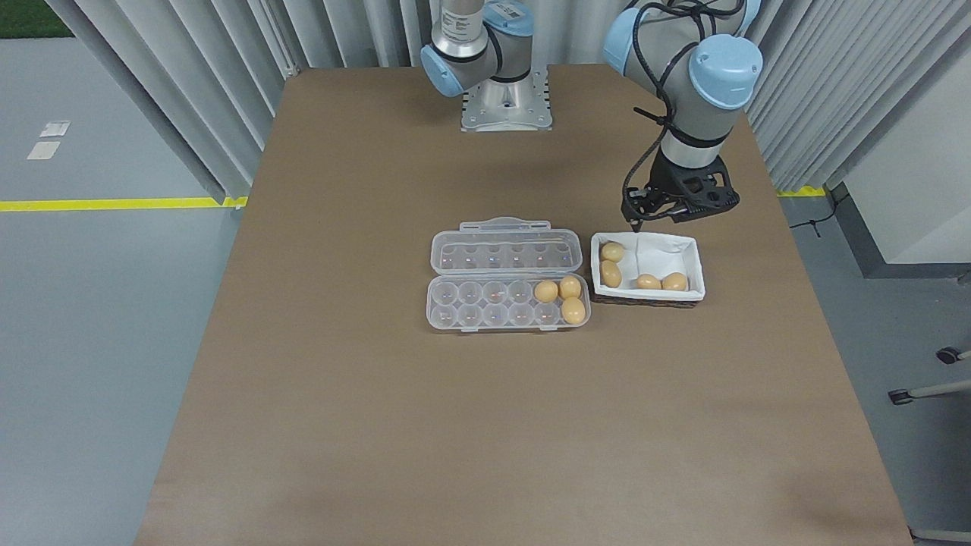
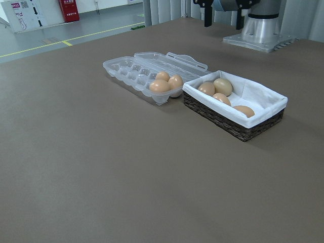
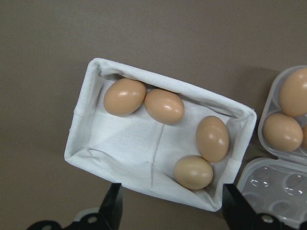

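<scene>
My gripper is open, fingers empty, above a white cloth-lined wicker basket (image 1: 646, 290) holding several brown eggs (image 3: 212, 139); the basket fills the middle of the wrist view between and beyond the fingertips. Left of the basket in the front view is an open clear plastic egg carton (image 1: 482, 305), with three eggs (image 1: 571, 309) grouped at its right end and its other cups empty. In the left view only the dark finger tips (image 2: 208, 16) show, high at the top edge above the table.
The brown table (image 1: 501, 428) is clear in front of and around the two containers. My own arm (image 1: 505, 114) stands at the back edge, before grey curtains.
</scene>
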